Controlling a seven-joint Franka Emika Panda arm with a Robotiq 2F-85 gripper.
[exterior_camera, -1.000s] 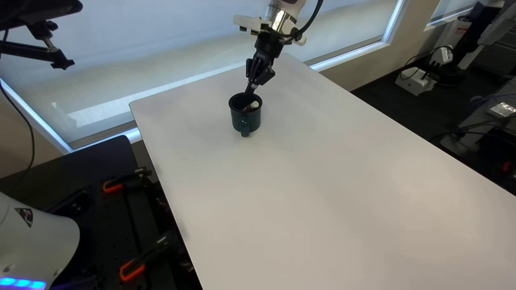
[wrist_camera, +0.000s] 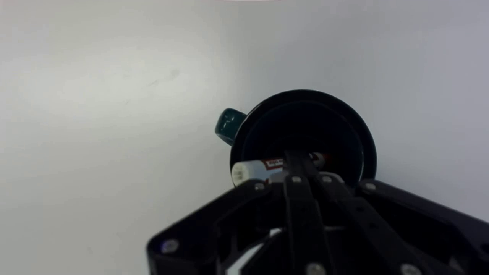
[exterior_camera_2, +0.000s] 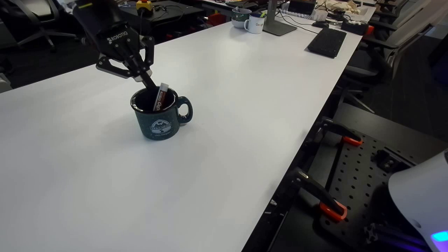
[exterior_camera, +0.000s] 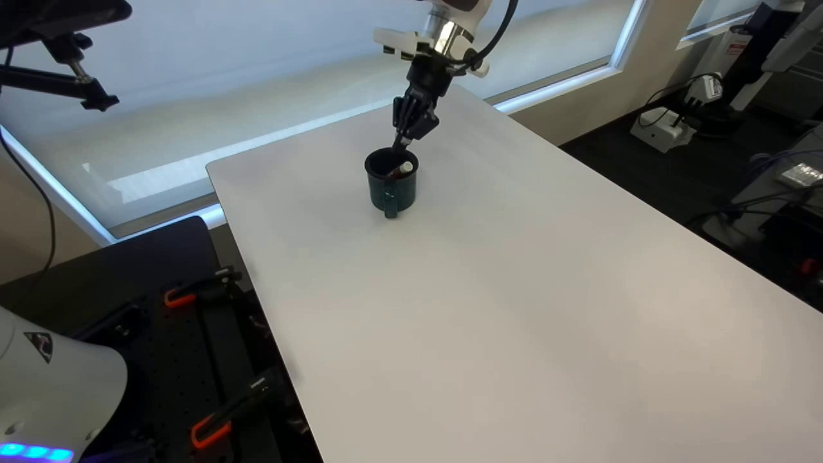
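A dark green mug (exterior_camera_2: 158, 126) stands upright on the white table, its handle to the right in exterior view 2. Inside it a white marker with a red-brown label (exterior_camera_2: 159, 98) leans, its white end rising above the rim. My gripper (exterior_camera_2: 151, 86) comes down at a slant, its fingertips reaching into the mug's mouth. In the wrist view the gripper is shut and its fingers cross in front of the marker (wrist_camera: 256, 170). Nothing shows between the fingers. Whether they touch the marker or the mug's inner wall cannot be told.
The white table (exterior_camera: 501, 308) is clear around the mug. Far off in exterior view 2 are a white mug (exterior_camera_2: 254, 23), a monitor stand (exterior_camera_2: 277, 27) and a keyboard (exterior_camera_2: 327, 42). A window and sill border the table behind the arm in exterior view 1.
Almost nothing differs in exterior view 1; the arm has shifted only very slightly at the mug's rim. Mug and marker look unmoved.
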